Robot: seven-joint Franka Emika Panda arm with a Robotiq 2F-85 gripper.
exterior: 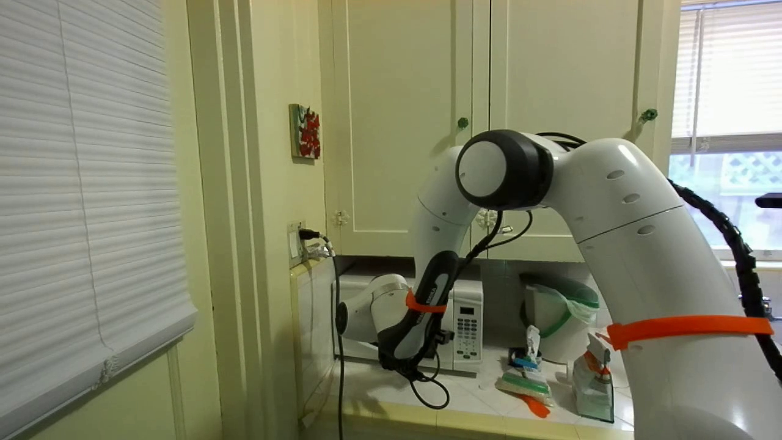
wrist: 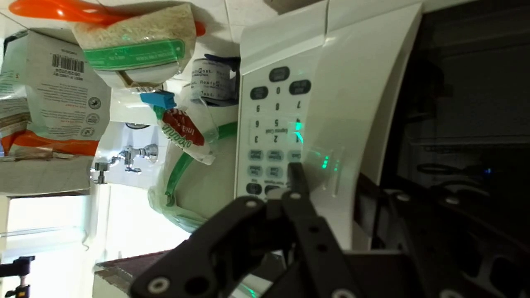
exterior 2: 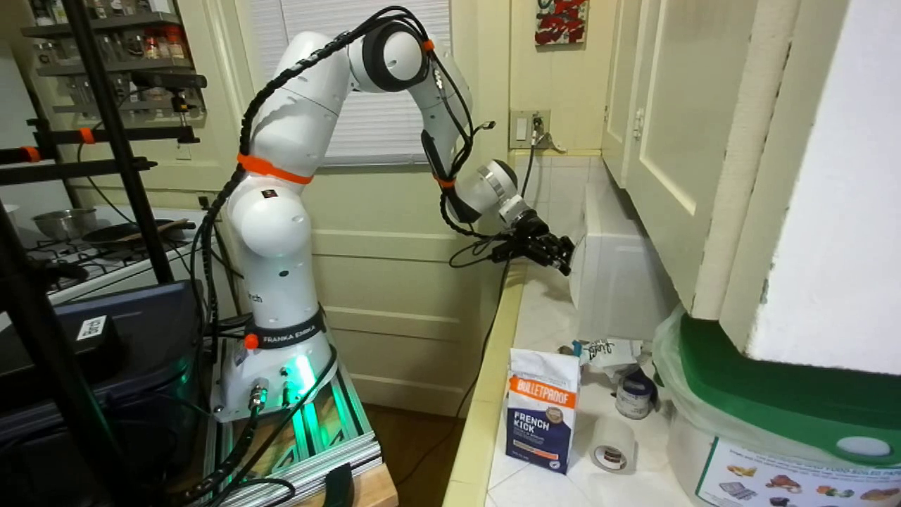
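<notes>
A white microwave [exterior: 466, 293] stands on the counter, its front partly hidden by the arm in exterior view 1. In the wrist view its keypad [wrist: 275, 129] appears upside down, beside the pale door handle [wrist: 348, 114] and the dark door window [wrist: 462, 109]. My gripper straddles that handle, one black finger [wrist: 297, 179] on the keypad side and the other on the window side, shut on it. Exterior view 2 shows the gripper [exterior 2: 564, 253] reaching the microwave's front [exterior 2: 583, 253]. The door looks closed, though much of it is dark or hidden.
Right of the microwave are a bag with a green band [exterior: 524, 385], a coffee bag [exterior 2: 542, 410], a tape roll [exterior 2: 612, 443] and a green-lidded bin [exterior 2: 785, 389]. Cabinets [exterior 2: 676, 144] overhang the counter. A power cord [exterior: 340, 352] hangs near the arm.
</notes>
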